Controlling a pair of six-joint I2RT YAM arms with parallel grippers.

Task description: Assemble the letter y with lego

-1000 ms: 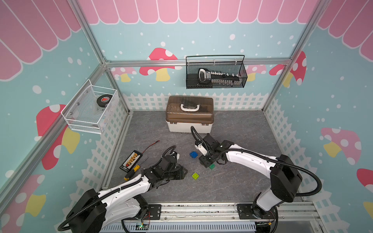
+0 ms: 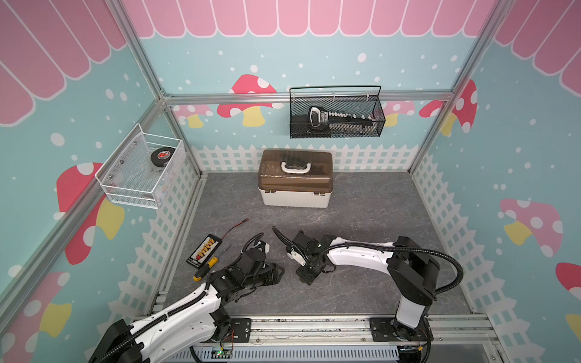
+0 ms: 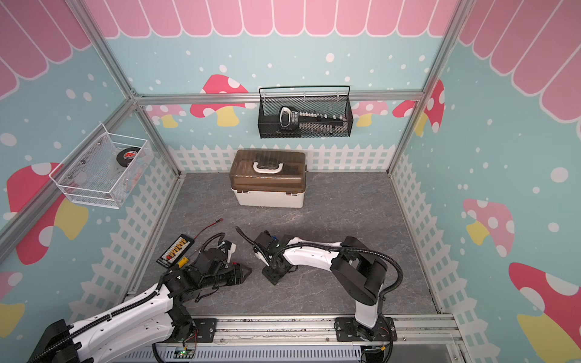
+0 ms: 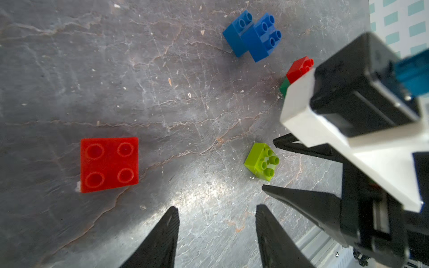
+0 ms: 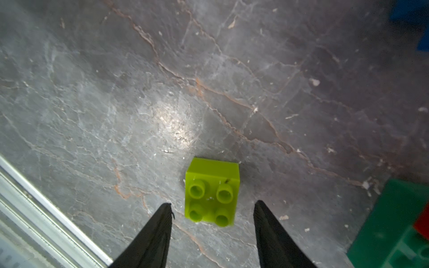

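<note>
In the right wrist view a lime-green brick (image 5: 211,192) stands studs-up on the grey table, just ahead of my right gripper, whose fingers are parted to either side with nothing gripped. My left gripper also has parted fingers over bare table. A red brick (image 4: 109,164) lies ahead and left of it in the left wrist view. Farther off are joined blue bricks (image 4: 253,35) and a red brick (image 4: 299,69) on a green one (image 5: 384,227). The right gripper's dark fingers (image 4: 308,203) flank the lime brick (image 4: 261,161) in that view.
A brown-lidded toolbox (image 2: 295,178) stands at the back. At the left lie a bit set (image 2: 204,250) and a yellow-handled screwdriver (image 2: 208,266). The two arms are close together at centre front; the right side of the table is free.
My right gripper has moved left and toward the front, from beside the green brick to over the lime brick. The left gripper has shifted slightly left.
</note>
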